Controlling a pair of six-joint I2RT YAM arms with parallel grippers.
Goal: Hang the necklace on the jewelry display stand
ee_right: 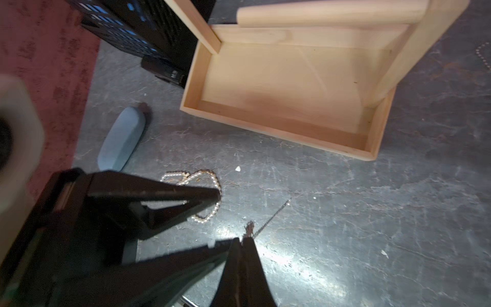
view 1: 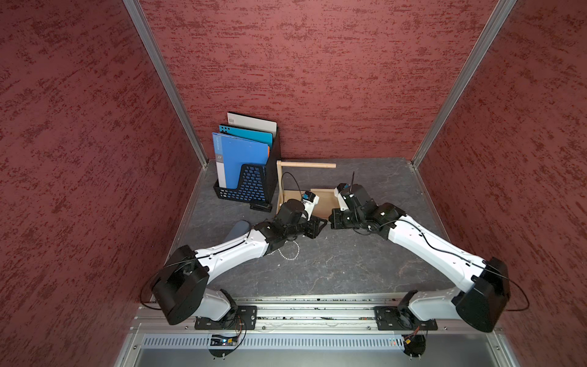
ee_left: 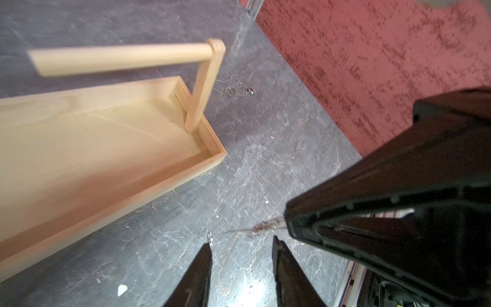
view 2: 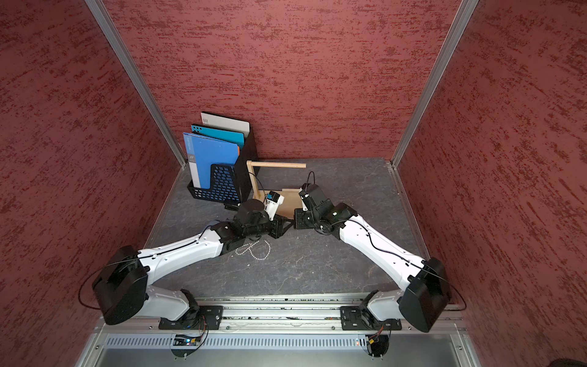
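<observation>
The wooden jewelry stand (ee_right: 286, 87) is a shallow tray with upright posts; two bars jut over it. My right gripper is shut at the tray's near side. A thin silver chain necklace (ee_right: 271, 217) trails from its fingertips, and its blurred stretch (ee_left: 240, 231) runs across to the left fingers. My left gripper is partly open, its two fingers apart, with the chain's free end close to one finger. Both grippers (view 1: 322, 226) sit nearly tip to tip in the top views.
A pearl necklace (ee_right: 204, 174) lies on the table below the left gripper. Another chain (ee_left: 232, 88) lies beyond the stand's right post. A blue-grey case (ee_right: 121, 138) and a black file holder (view 1: 269, 177) are at the left. The front right table is clear.
</observation>
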